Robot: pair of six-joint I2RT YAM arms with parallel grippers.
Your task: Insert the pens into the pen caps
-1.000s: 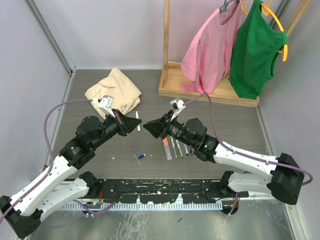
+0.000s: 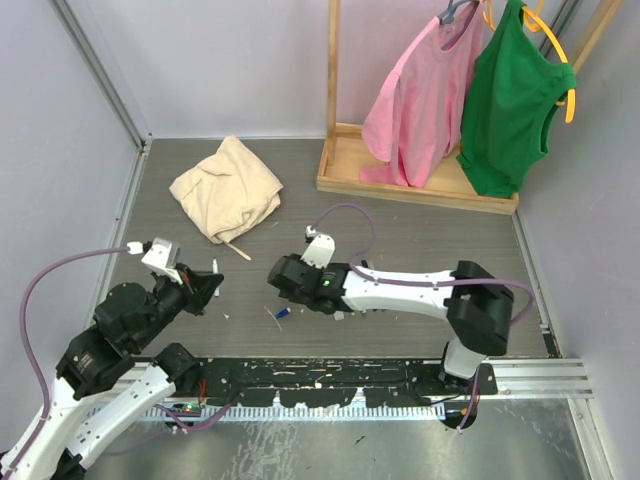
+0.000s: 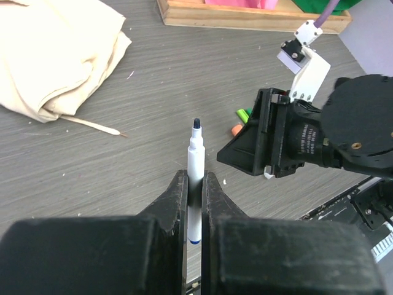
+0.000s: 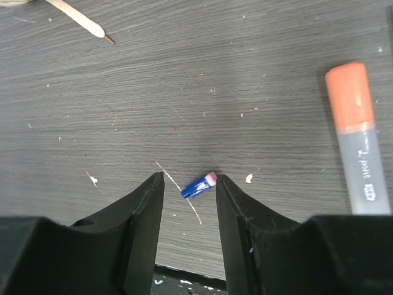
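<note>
A white pen (image 3: 194, 160) stands upright in my left gripper, which is shut on its barrel. Its dark tip points up uncovered, and its lower end is blue. On the table lies a small blue pen cap (image 4: 198, 186) with a pinkish end. My right gripper is part open above this cap, nothing held between its fingers; in the right wrist view the cap appears in the gap between the fingertips. From the top, the blue cap (image 2: 283, 313) rests just in front of the right gripper.
An orange-capped grey marker (image 4: 358, 138) lies to the right of the blue cap. A beige cloth (image 2: 228, 190) sits at the back left, with a thin wooden stick (image 4: 77, 17) by it. A wooden rack (image 2: 420, 195) with hanging clothes stands behind.
The left arm has drawn back to the left with the pen. My right gripper has moved left and toward the front, down over the area by the blue cap, hiding several markers.
</note>
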